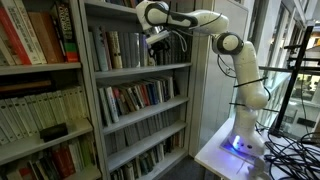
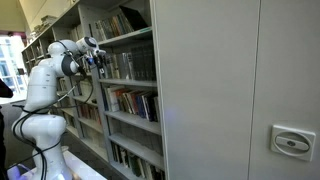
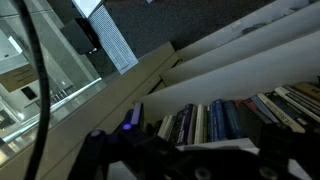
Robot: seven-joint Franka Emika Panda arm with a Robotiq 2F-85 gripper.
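Observation:
My gripper stands open in the wrist view, with its dark fingers apart at the lower edge. No object is held between them; a row of upright books [image 3: 206,122] shows behind the gap. In exterior view 1 the gripper [image 1: 158,44] is up at the upper shelf, in front of dark books that it partly covers. Exterior view 2 has the gripper [image 2: 98,62] small and high at the left, close to the bookcase. Whether it touches any book cannot be told.
Shelves full of books surround the arm [image 1: 250,75]; a shelf board [image 1: 140,71] lies below the gripper. The white table [image 1: 222,158] at the arm's base looks mostly bare. Loose black cables [image 1: 290,155] lie beside it. A large pale panel [image 2: 210,90] closes off the bookcase's right side.

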